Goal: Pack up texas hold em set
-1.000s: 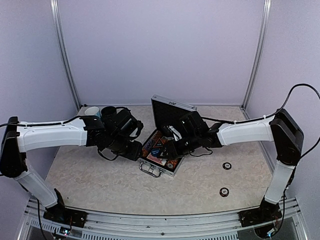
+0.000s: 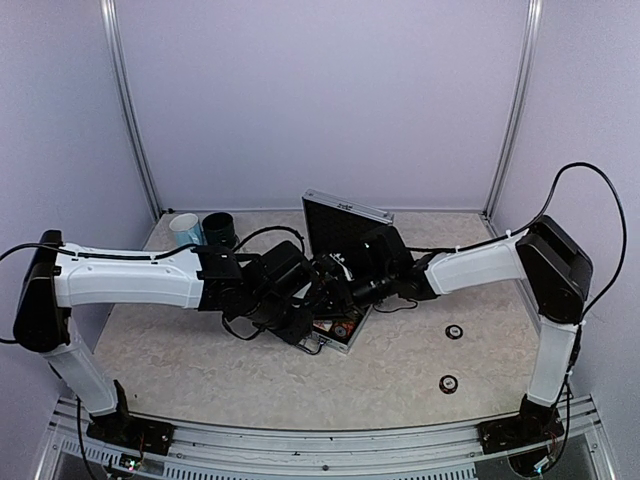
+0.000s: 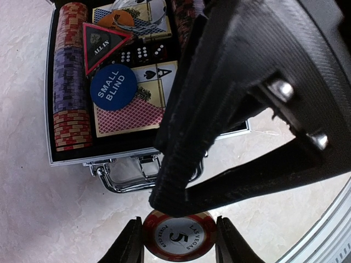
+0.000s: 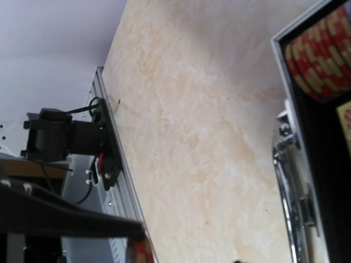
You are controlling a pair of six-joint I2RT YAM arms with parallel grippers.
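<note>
My left gripper is shut on a red poker chip marked 5, below the case handle in the left wrist view. Above this chip, the black fingers of my right gripper cross the view from the right, one tip overlapping its upper edge; contact cannot be told. The right fingers look parted, with nothing seen between them. The lidded silver case stands open, holding chip stacks, cards, dice, a blue Small Blind disc and a red All In triangle.
Two loose chips lie right of the case, one higher and one lower. A light cup and a dark cup stand at the back left. The front left of the table is clear.
My left gripper has moved right, over the case's front edge, and now meets the right one in the top view. The right arm has shifted slightly left. Both loose chips stay put.
</note>
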